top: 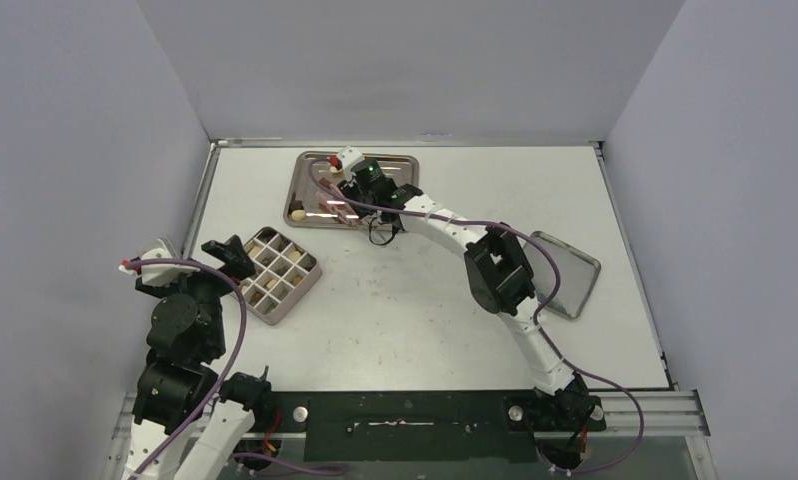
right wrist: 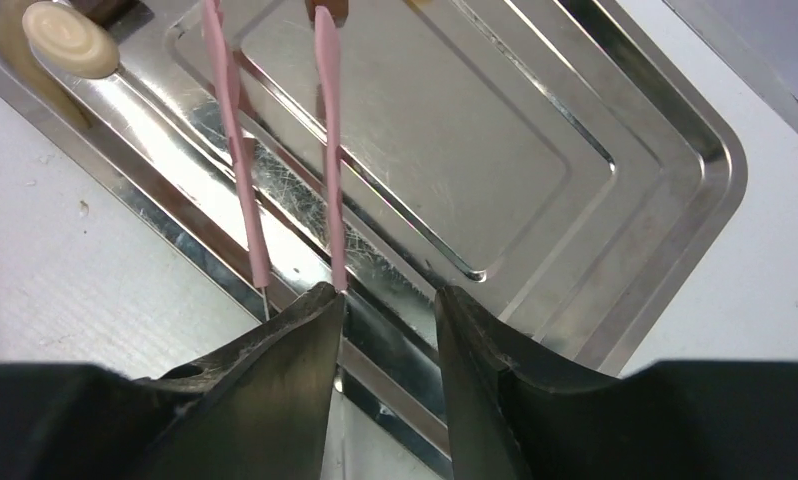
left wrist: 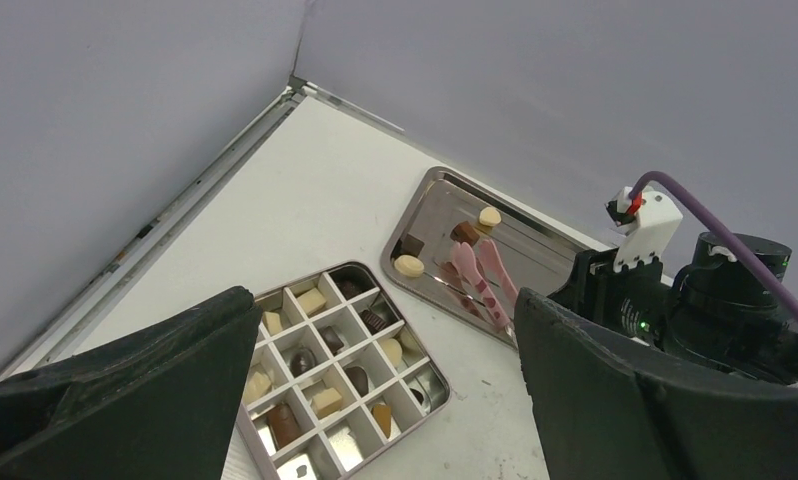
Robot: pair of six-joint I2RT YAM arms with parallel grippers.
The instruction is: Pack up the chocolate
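A metal tray (top: 305, 180) at the back holds cream chocolates (left wrist: 408, 266), dark chocolates (left wrist: 412, 245) and a pair of pink-ended tongs. My right gripper is over the tray's near edge, part open, just beside the tongs' pink ends, with nothing visible between its fingertips. A compartment box (top: 302, 290) at the left holds assorted chocolates, some cells empty. My left gripper hangs beside and above that box, open and empty.
An empty grey tray (top: 573, 277) lies at the right, partly behind the right arm in the top view. The middle of the white table is clear. Walls enclose the back and both sides.
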